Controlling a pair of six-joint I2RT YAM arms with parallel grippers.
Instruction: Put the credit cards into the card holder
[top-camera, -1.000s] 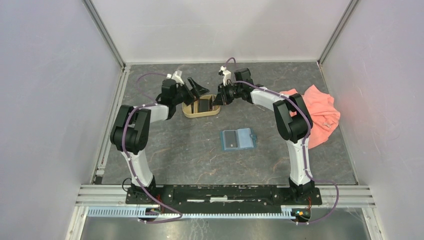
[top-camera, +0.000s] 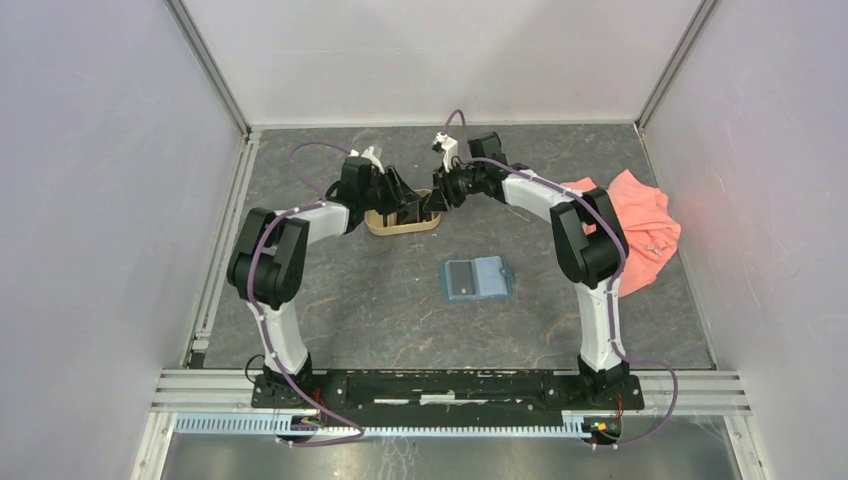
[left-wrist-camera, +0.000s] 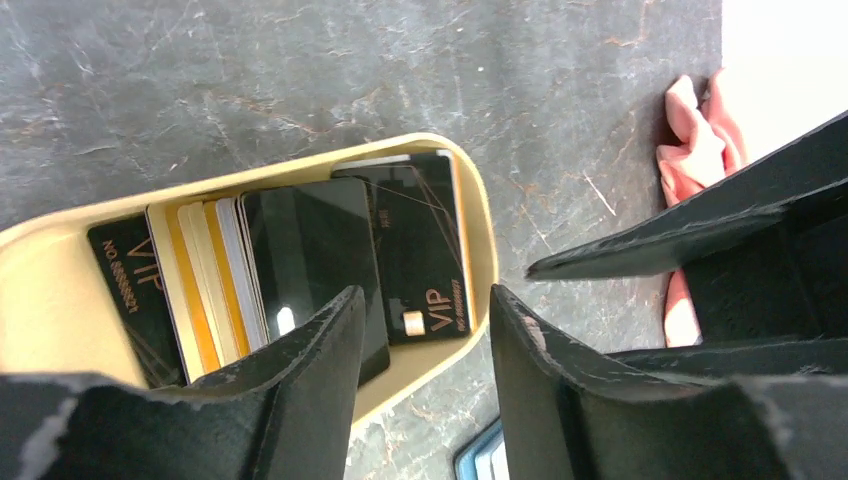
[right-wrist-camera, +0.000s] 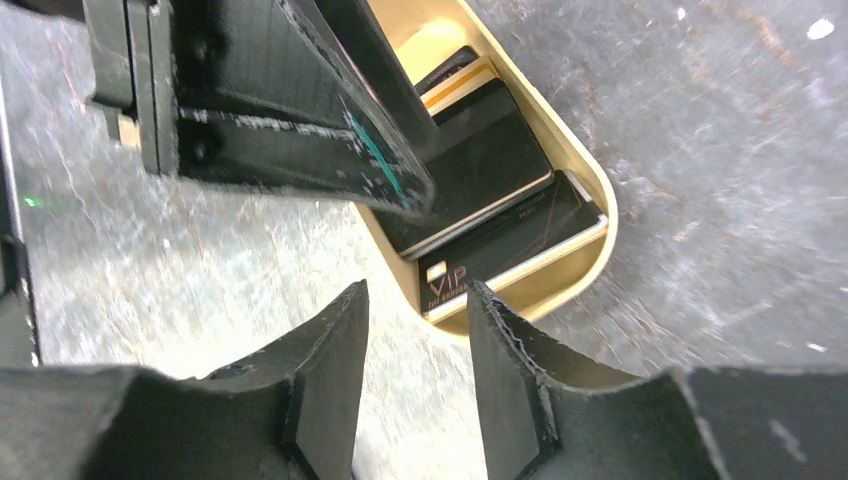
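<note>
The beige oval tray at upper middle holds black VIP cards and a stack of cream-edged cards. My left gripper is over the tray; its fingers are close together, and what is between them is unclear. My right gripper hangs over the tray's right end, its fingers apart with no card visible between them. The blue card holder lies open below and right of the tray.
A crumpled pink cloth lies at the right, under the right arm. The lower left of the table is clear. White walls surround the table.
My left gripper moved right over the tray from a second ago, covering more of it. My right gripper shifted slightly left and up.
</note>
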